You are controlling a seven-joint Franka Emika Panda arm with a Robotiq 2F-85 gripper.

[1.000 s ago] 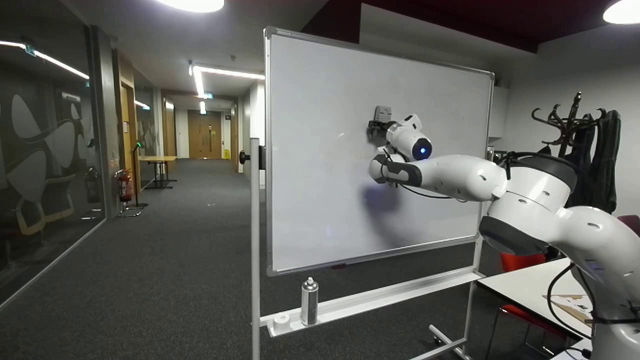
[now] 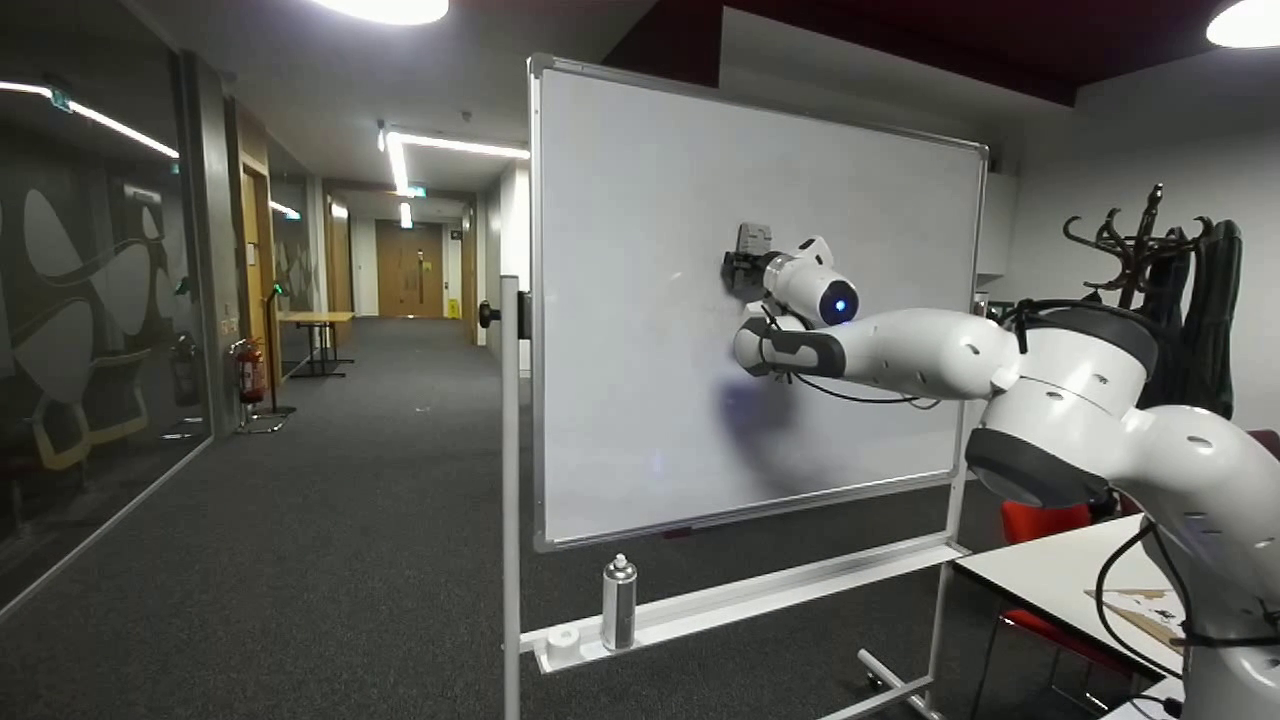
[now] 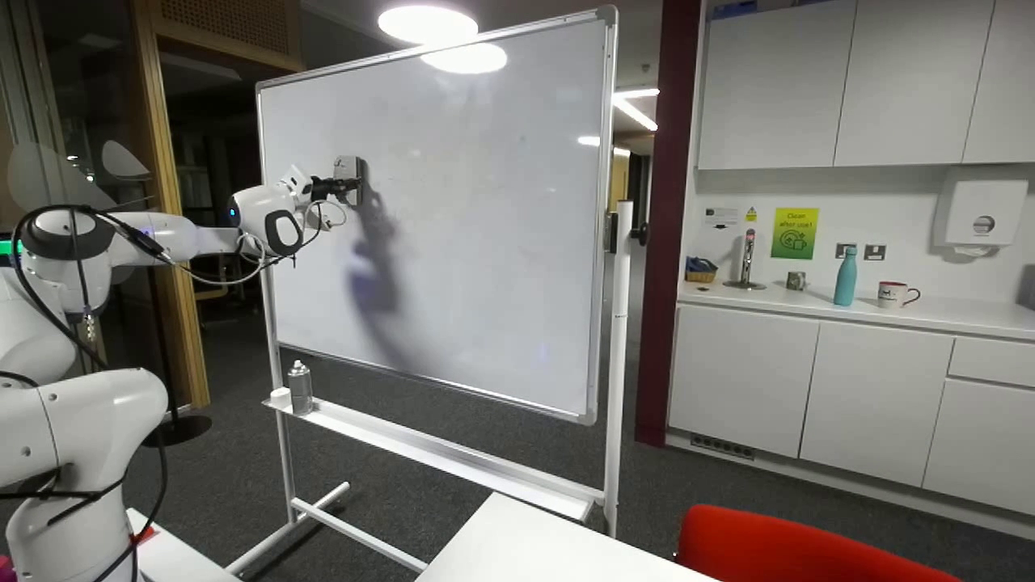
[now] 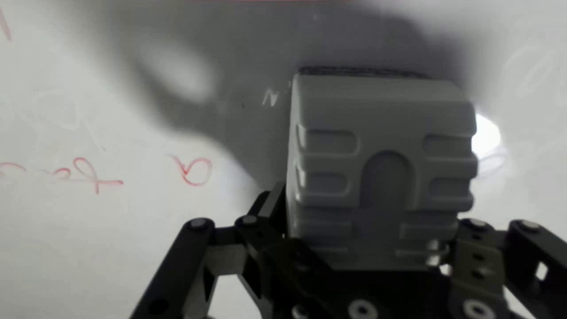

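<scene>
A grey board eraser (image 4: 382, 170) fills the middle of the wrist view, its dark felt edge toward the whiteboard (image 4: 79, 255). My gripper is shut on it, black fingers on both sides. In exterior view 1 the eraser (image 2: 753, 239) is at the upper middle of the whiteboard (image 2: 648, 396), at or very near its surface. From the other side, the eraser (image 3: 348, 179) shows at the board's upper left, with my gripper (image 3: 341, 186) around it. Red handwriting (image 4: 195, 171) marks the board left of the eraser in the wrist view; faint pale traces show nearby.
A spray can (image 2: 619, 602) and a white roll (image 2: 561, 648) stand on the board's lower tray (image 2: 768, 590). A white table (image 3: 543, 543) and a red chair (image 3: 776, 543) are in front of the board.
In exterior view 1, the eraser and my gripper have shifted slightly left and down across the board, with the arm following. The can and roll have stayed put.
</scene>
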